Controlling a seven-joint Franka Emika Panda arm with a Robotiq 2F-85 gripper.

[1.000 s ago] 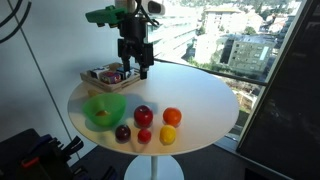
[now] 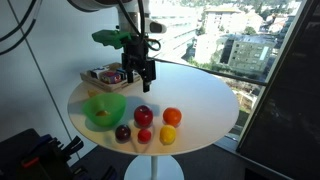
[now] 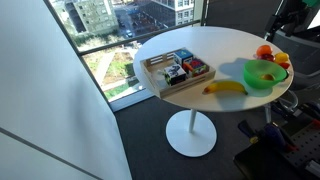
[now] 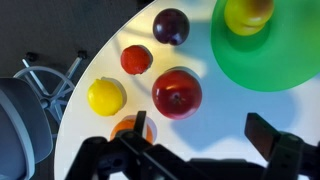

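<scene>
My gripper [image 2: 139,79] hangs over the table, fingers spread apart with nothing between them. In the wrist view, the gap between the fingers lies just below a dark red apple-like fruit [image 4: 177,94]. A green bowl [image 2: 104,107] sits to the left in the first exterior view and holds a yellowish fruit [image 4: 247,12]. Near the table's edge lie a dark purple fruit [image 4: 171,27], a small red one [image 4: 136,59] and a yellow one [image 4: 105,97]. An orange fruit [image 2: 172,115] is partly covered by a finger in the wrist view.
A wooden tray [image 3: 153,79] with several small boxes stands at the table's other side. A banana [image 3: 226,88] lies by the bowl along the rim. The white tabletop [image 2: 205,100] right of the fruit is clear.
The gripper has come down and moved slightly right in the first exterior view, closer to the dark red fruit. The fruit and bowl have stayed in place.
</scene>
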